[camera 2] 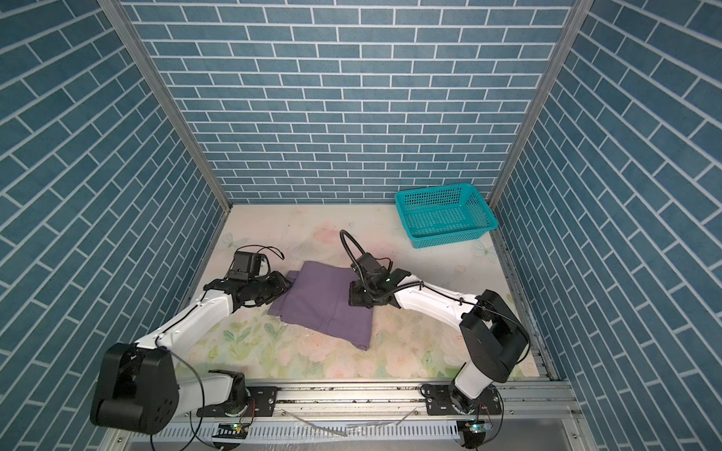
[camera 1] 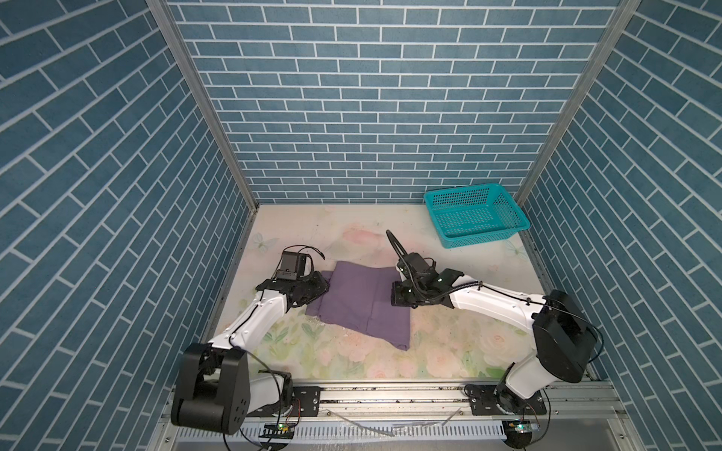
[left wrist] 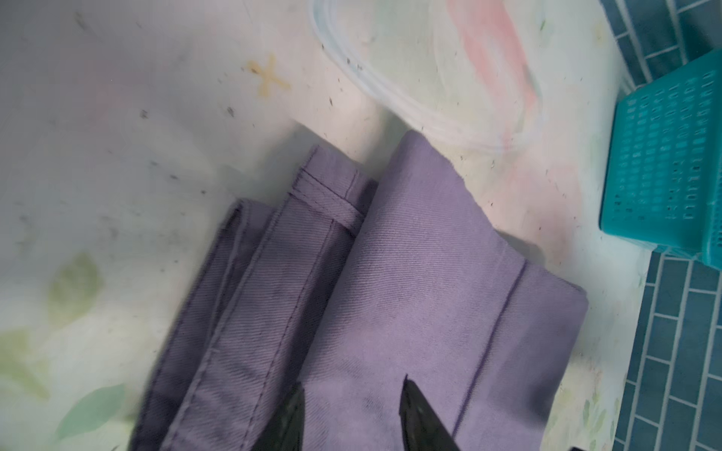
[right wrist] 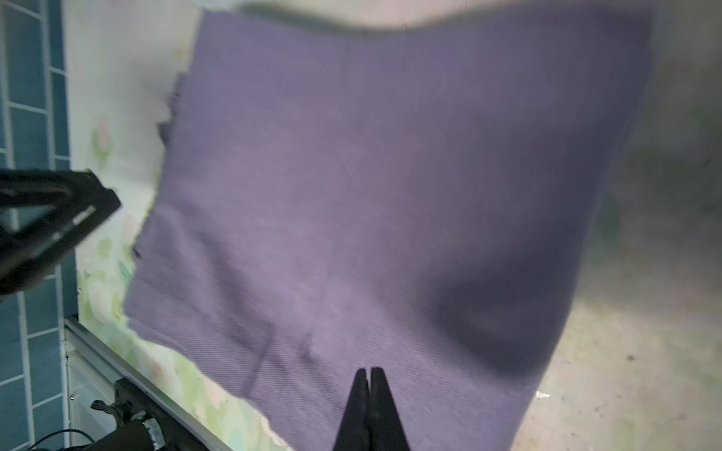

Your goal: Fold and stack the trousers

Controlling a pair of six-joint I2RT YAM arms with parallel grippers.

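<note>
Purple trousers lie folded into a rough rectangle mid-table, with the waistband edge showing at their left side. My left gripper hovers over that left part, its fingers apart with nothing between them. Over the right part of the cloth is my right gripper, its fingers pressed together; no cloth shows between them. In both top views the right gripper covers part of the trousers' right edge.
An empty teal basket stands in the back right corner. The floral table is bare behind the trousers and also in front of them, up to the metal rail.
</note>
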